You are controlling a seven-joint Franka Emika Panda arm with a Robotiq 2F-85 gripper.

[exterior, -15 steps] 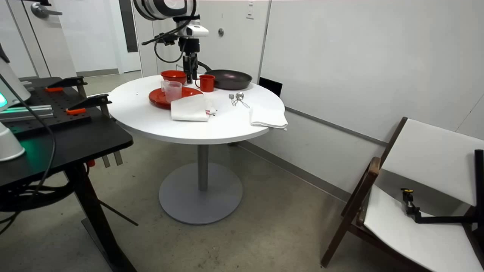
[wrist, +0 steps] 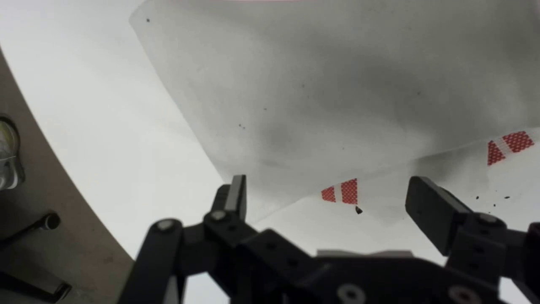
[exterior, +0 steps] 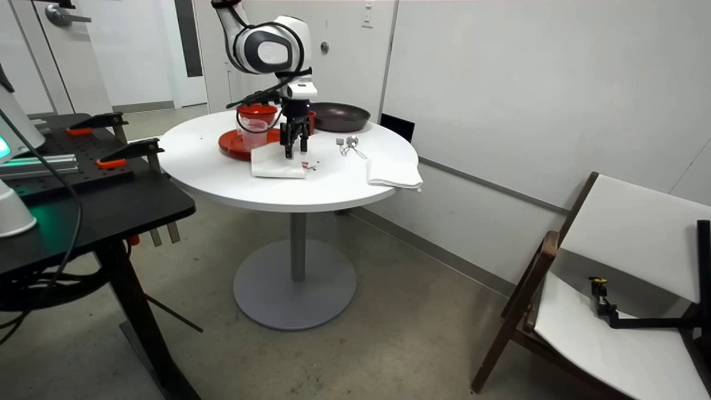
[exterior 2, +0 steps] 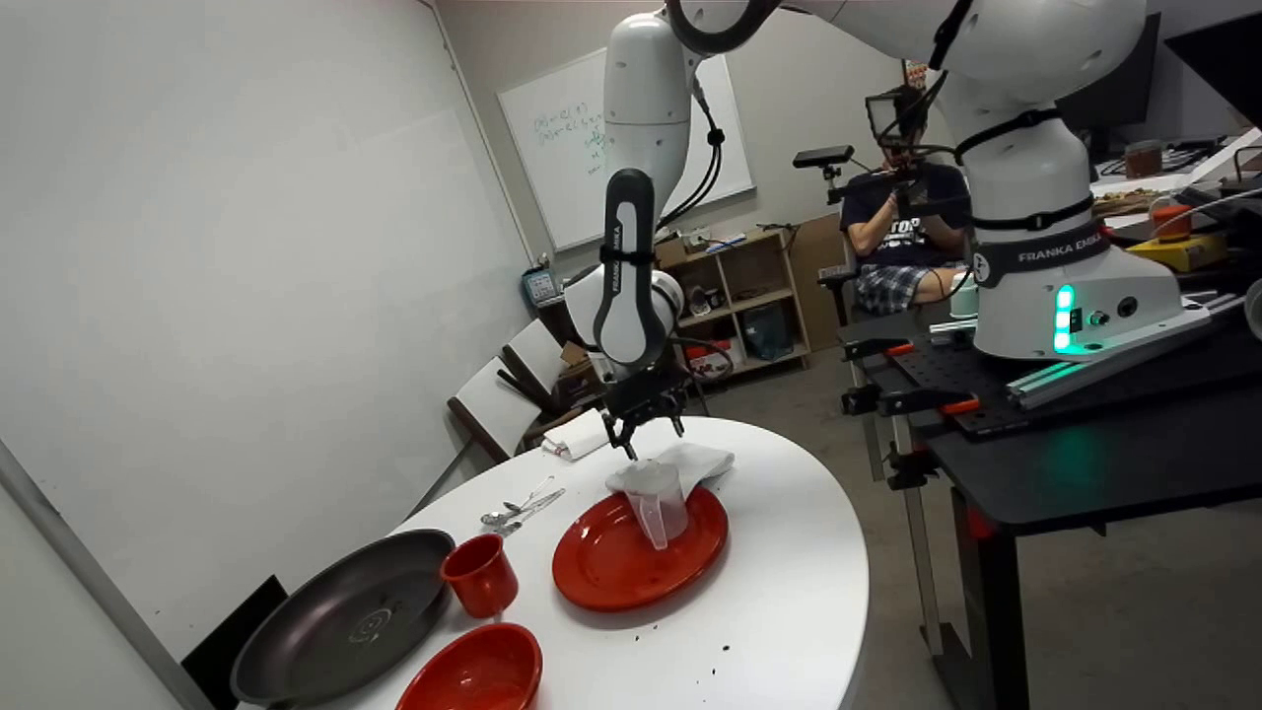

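A white cloth with red-checked marks [wrist: 314, 111] fills much of the wrist view. On the round table this cloth [exterior: 274, 163] lies partly against a red plate [exterior: 234, 143]. My gripper [exterior: 296, 148] hangs over the cloth's right side, fingers pointing down. In the wrist view the gripper is open wide, with a red mark of the cloth visible in the gap beyond and nothing held. Whether the fingertips touch the cloth cannot be told. A clear measuring cup [exterior 2: 659, 509] stands on the plate.
A red mug [exterior 2: 481, 576], a red bowl [exterior 2: 473, 674] and a dark pan [exterior 2: 343, 621] stand close together. Metal utensils [exterior: 350, 143] lie right of the gripper. Another folded white cloth [exterior: 394, 173] rests at the table's right edge. Small dark crumbs dot the table.
The arm has come forward and down from beside the red mug to over the white cloth. The objects on the table appear unmoved.
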